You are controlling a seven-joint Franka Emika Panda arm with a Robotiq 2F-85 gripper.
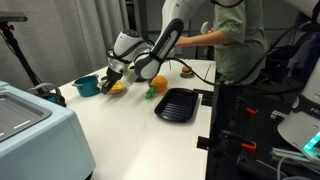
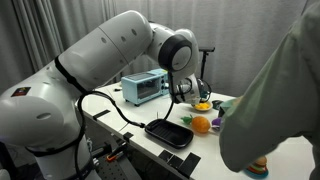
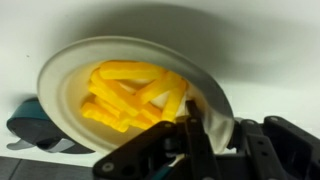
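A pale oval bowl (image 3: 65, 75) holding yellow fries (image 3: 130, 95) fills much of the wrist view. My gripper is shut on the bowl's rim, at the lower right of that view. From the first exterior view, the fries' yellow (image 1: 116, 88) shows beside the gripper at the back of the white table. The second exterior view shows the yellow-filled bowl (image 2: 203, 106) beyond the arm. Whether the bowl touches the table cannot be made out.
A teal pot (image 1: 87, 86) stands close beside the bowl. Nearby are an orange round item (image 1: 160, 84) and a black tray (image 1: 180, 105). A toaster oven (image 2: 145, 87) occupies one side. The white table's front is clear.
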